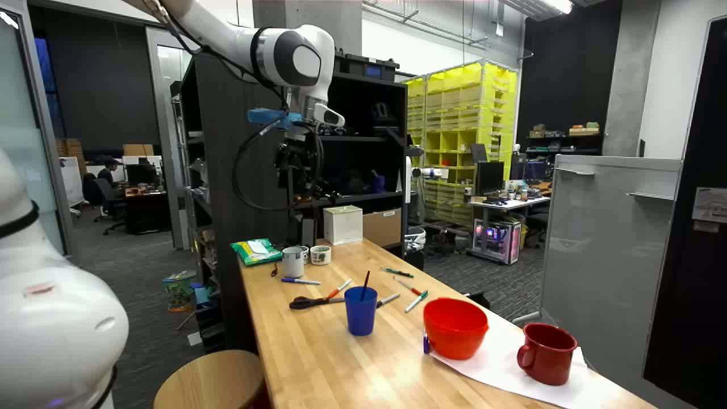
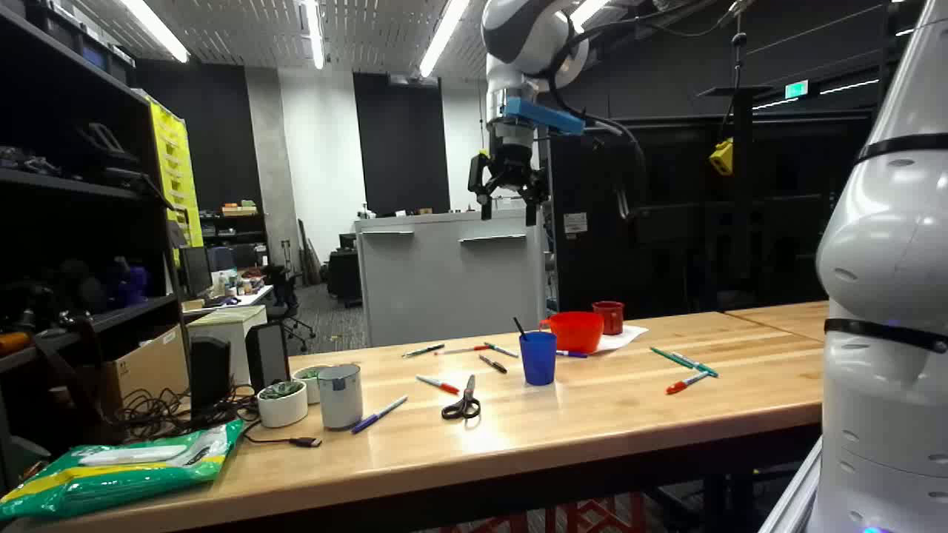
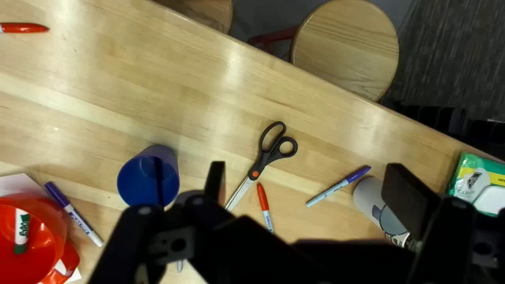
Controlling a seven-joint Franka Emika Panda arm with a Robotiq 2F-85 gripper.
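Observation:
High above the table my gripper (image 2: 509, 216) hangs open, its two fingers wide apart and nothing between them. In the wrist view the gripper looks down over black-handled scissors (image 3: 259, 165), a red marker (image 3: 265, 206) and a purple-capped marker (image 3: 338, 185). A blue cup (image 1: 359, 312) stands upright with a dark pen (image 1: 365, 283) in it. The red bowl (image 1: 453, 330) sits on white paper (image 1: 491, 368), and a green-capped marker (image 3: 21, 229) lies inside it. Beside the bowl stands a dark red mug (image 1: 547, 354).
At the table's far end are a grey mug (image 2: 341, 397), small white pots (image 2: 282, 404), a green packet (image 2: 133, 462) and a white box (image 1: 342, 225). Several loose markers are scattered about. Bare wood (image 2: 613, 417) shows along the table's robot-side edge.

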